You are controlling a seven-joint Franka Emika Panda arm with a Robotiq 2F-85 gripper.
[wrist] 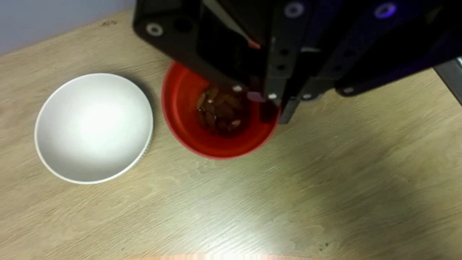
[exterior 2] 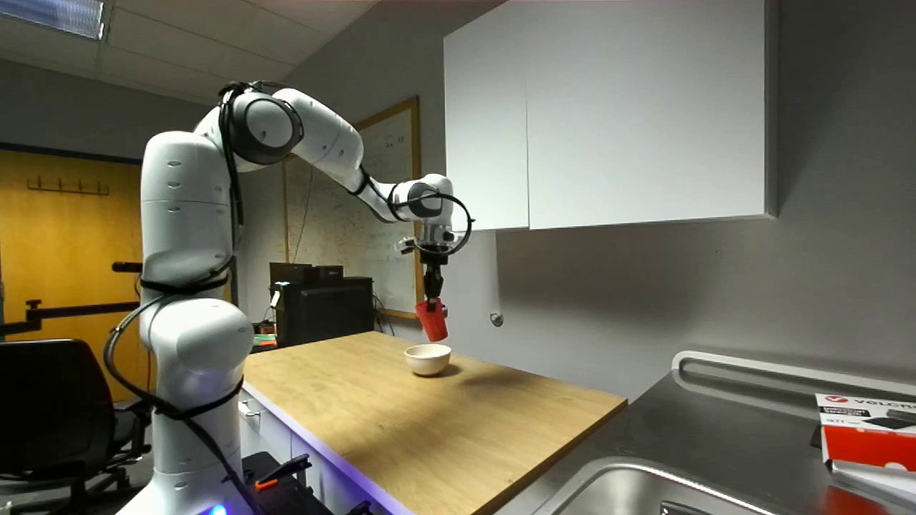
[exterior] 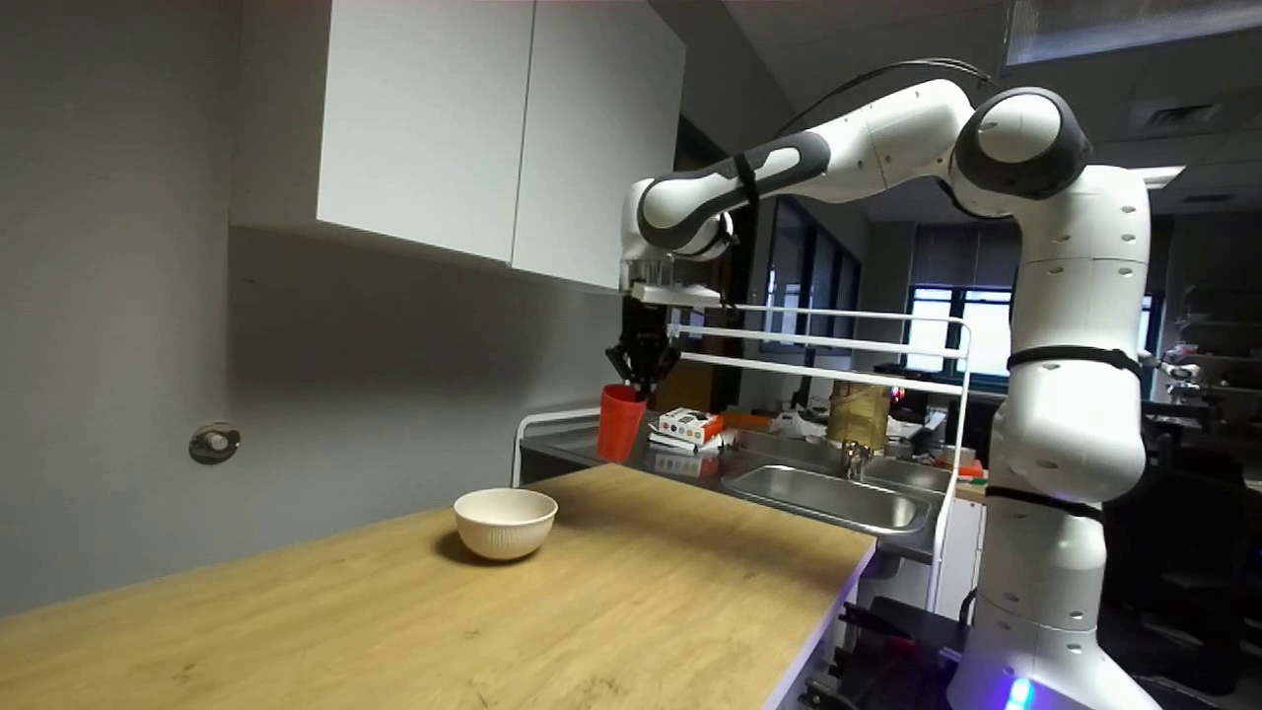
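A red cup (exterior: 620,424) hangs in the air above the wooden counter, its rim pinched by my gripper (exterior: 640,385), which is shut on it. Inside the cup (wrist: 182,112), small brown pieces like nuts lie at the bottom in the wrist view. The cup (exterior 2: 434,321) leans a little. A white bowl (exterior: 505,525) stands upright on the counter, below the cup's height and apart from it. From the wrist the bowl (wrist: 94,128) looks empty and lies just left of the cup. My fingertips are partly hidden in the dark around the rim.
The wooden counter (exterior: 592,580) is clear around the bowl. White wall cabinets (exterior: 432,130) overhang the back, close to the arm's wrist. A metal sink (exterior: 828,497) and a small box (exterior: 689,426) lie beyond the counter's far end.
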